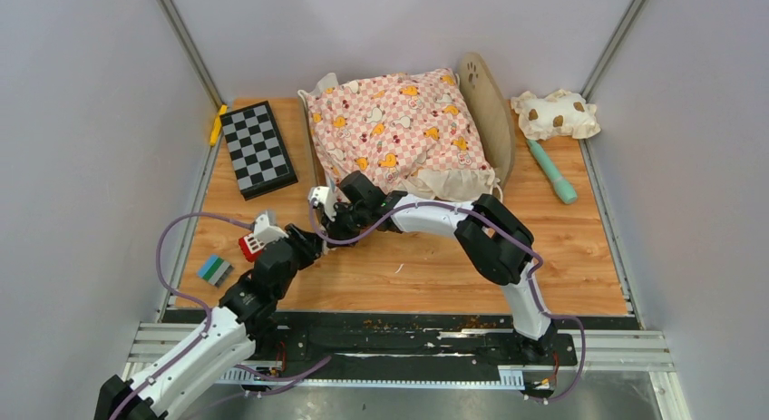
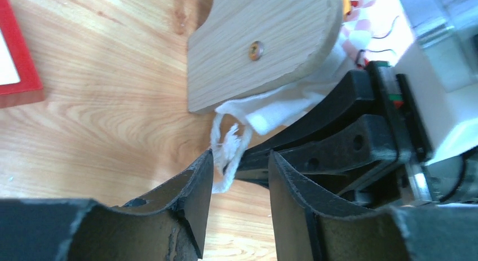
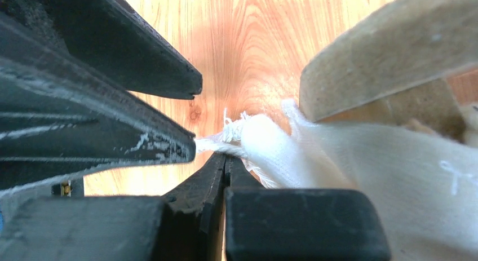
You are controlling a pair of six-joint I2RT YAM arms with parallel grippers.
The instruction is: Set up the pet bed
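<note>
The pet bed carries a pink checked cushion (image 1: 399, 130) between two wooden end boards; the right board (image 1: 487, 107) stands upright. At its near left corner, beside the left end board (image 2: 253, 52), hangs white cloth with a thin cord (image 2: 230, 154). My right gripper is shut at this cord, which runs across its fingertips. My left gripper stands part open close by, its tips on either side of the cord's hanging end in its own view. In the right wrist view the cord's end touches or passes behind the left gripper's lower finger (image 3: 169, 140).
A checkered board (image 1: 259, 150) lies left of the bed. A red-and-white object (image 1: 251, 247) and a striped block (image 1: 215, 270) are near the left arm. A small pillow (image 1: 555, 115) and a green bottle-like object (image 1: 551, 170) lie at right. The front right table is clear.
</note>
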